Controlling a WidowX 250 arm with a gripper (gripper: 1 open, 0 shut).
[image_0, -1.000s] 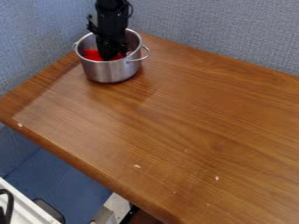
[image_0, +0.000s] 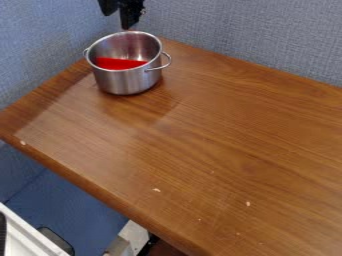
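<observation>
A steel pot (image_0: 127, 82) with two side handles stands at the far left corner of the wooden table. Something flat and red (image_0: 118, 63) lies inside it. My black gripper (image_0: 122, 14) hangs above the pot at the top edge of the view, mostly out of frame. Its fingers are too small and dark to read, and I see nothing clearly held below it.
Padded blue-grey walls border the table at the left and back. The table's middle and right are clear. A white object (image_0: 18, 240) and other items sit below the near left edge.
My gripper has risen from inside the pot to above it, uncovering the red thing. The pot stands where it was.
</observation>
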